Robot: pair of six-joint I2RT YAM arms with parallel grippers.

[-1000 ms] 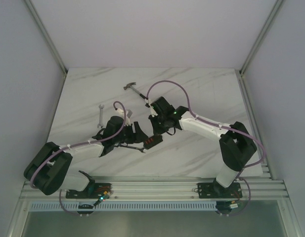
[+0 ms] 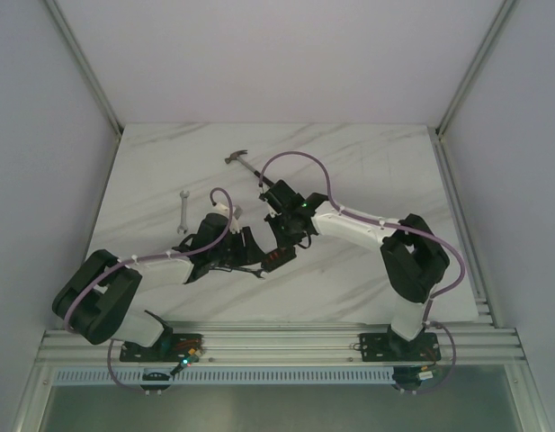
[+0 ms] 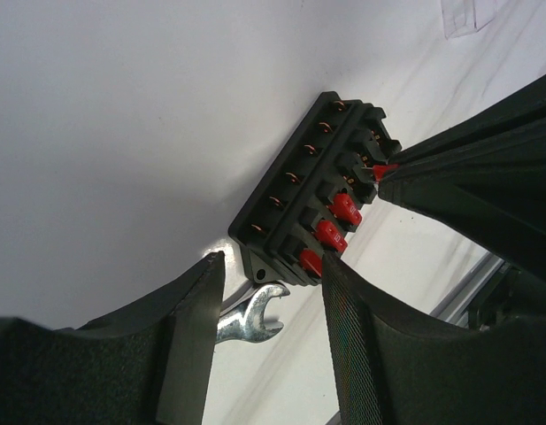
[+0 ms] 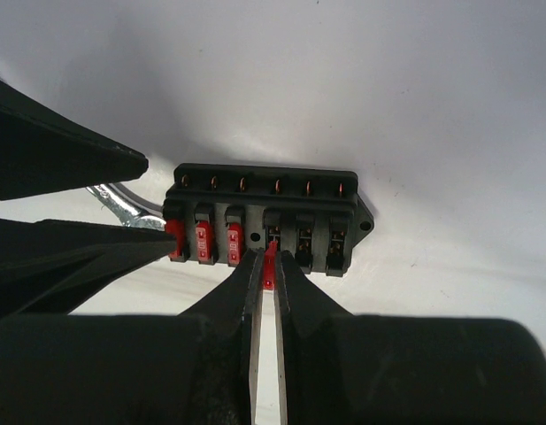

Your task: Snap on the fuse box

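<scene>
A black fuse box lies on the white marble board, with several red fuses seated in part of its slots and others empty. My right gripper is over the box, its fingertips close together around a red fuse at a middle slot; in the left wrist view its tip reaches that fuse from the right. My left gripper is part open beside the box's left end, nothing visible between its fingers.
An open-end wrench lies against the box's left end. A hammer lies at the back, another wrench at the left. The board's right half is mostly clear.
The right arm has shifted slightly leftward over the fuse box. The left arm has moved slightly, its body edging rightward in the top view. The box looks unmoved.
</scene>
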